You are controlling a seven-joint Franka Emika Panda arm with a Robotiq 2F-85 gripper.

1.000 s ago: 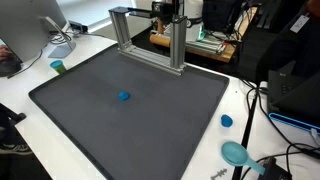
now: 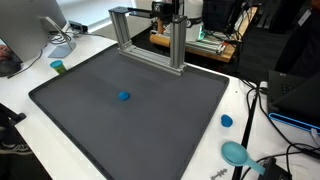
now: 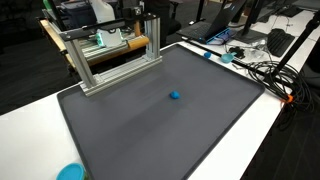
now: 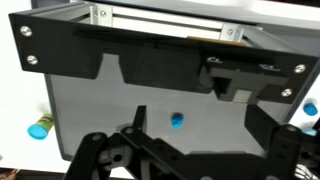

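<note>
A small blue object (image 4: 177,120) lies on the grey mat; it also shows as a blue spot (image 2: 124,96) in exterior view 1 and as a blue piece (image 3: 174,95) in exterior view 2. In the wrist view my gripper is open, its dark fingers wide apart at the lower left and right. Nothing is held between them. The blue object appears in the gap, on the mat beyond the fingers. A black bar with screws crosses the wrist view above them. The gripper is hard to make out in both exterior views.
A metal frame (image 3: 120,73) stands along one mat edge. Outside the mat are a blue-lidded green container (image 2: 58,67), a round blue piece (image 2: 227,121) and a teal bowl-shaped item (image 2: 240,155). Cables (image 3: 285,75) lie beyond one corner. Most of the mat (image 3: 165,135) is bare.
</note>
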